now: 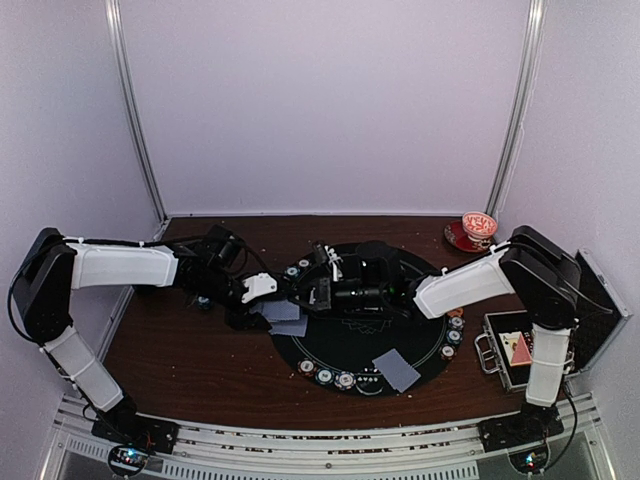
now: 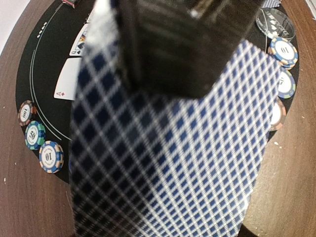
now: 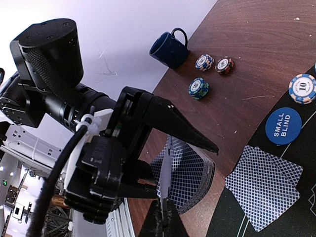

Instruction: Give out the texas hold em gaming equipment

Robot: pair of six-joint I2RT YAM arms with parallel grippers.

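A deck of blue-backed cards is pinched between the fingers of my left gripper; in the left wrist view the deck's patterned back (image 2: 173, 163) fills the middle. Facing it, my right gripper is shut on a single card (image 3: 166, 170), seen almost edge-on in front of the deck. Whether that card still touches the deck, I cannot tell. Two overlapping face-down cards (image 3: 264, 187) lie on the black mat's left edge. Another pair of cards (image 1: 397, 370) rests at the mat's front. The round mat (image 1: 335, 355) is partly covered by my right arm.
Chips (image 1: 345, 381) ring the mat, and a blue SMALL BLIND disc (image 3: 283, 126) lies near the face-down pair. Behind the left arm are a dark blue mug (image 3: 170, 49) and loose chips (image 3: 199, 88). An open case (image 1: 510, 350) and a red-and-white cup (image 1: 479, 225) stand right.
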